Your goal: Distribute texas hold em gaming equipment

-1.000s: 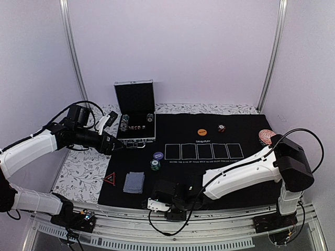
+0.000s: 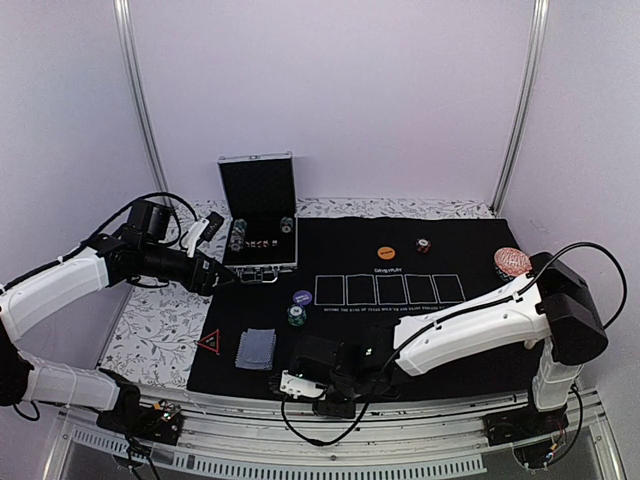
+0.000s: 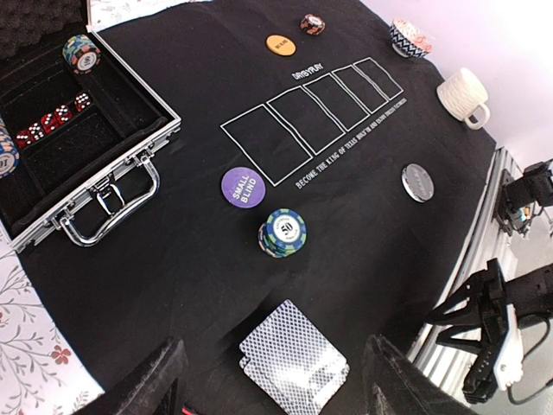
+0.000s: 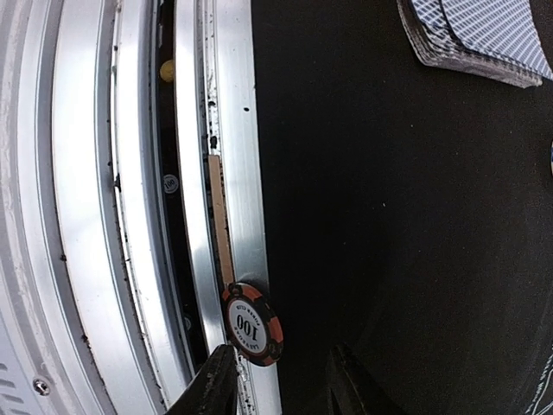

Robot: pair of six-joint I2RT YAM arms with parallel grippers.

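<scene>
A black-and-orange 100 chip (image 4: 251, 324) leans on the metal rail at the table's front edge. My right gripper is part open above it; the chip is near the left finger (image 4: 212, 386), and nothing shows clasped. The left gripper hangs open and empty near the open chip case (image 2: 262, 240). A patterned card deck (image 3: 294, 354) lies on the black mat. Beyond it are a blue-green 50 chip stack (image 3: 283, 232), a purple small blind disc (image 3: 243, 188), an orange disc (image 3: 280, 45), a red chip stack (image 3: 313, 24) and a silver disc (image 3: 418, 182).
Metal rails with dark gaps (image 4: 177, 246) run along the front edge; small round objects sit in one gap. A patterned bowl (image 3: 409, 39) and a white mug (image 3: 463, 97) stand at the right. A red triangle card (image 2: 208, 342) lies left of the deck.
My right arm has shifted very slightly to the right. The left arm and the things on the mat have stayed put.
</scene>
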